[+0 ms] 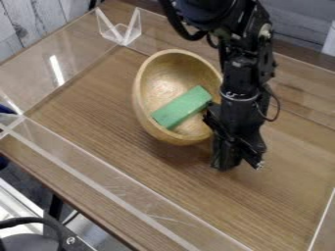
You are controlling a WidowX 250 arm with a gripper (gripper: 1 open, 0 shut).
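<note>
The black gripper (225, 155) is low over the wooden table at the centre-right, at the near right side of a tan bowl (183, 69). A green block (181, 108) lies in the bowl, which is tilted down on the gripper's side. The gripper looks shut; its fingertips are dark and partly hidden near the bowl's lower rim, so what touches them is unclear.
A clear plastic piece (118, 27) stands at the back left. The bare table (157, 206) is free in front and to the right. Transparent strips run along the left and right edges, with black cables at the lower left.
</note>
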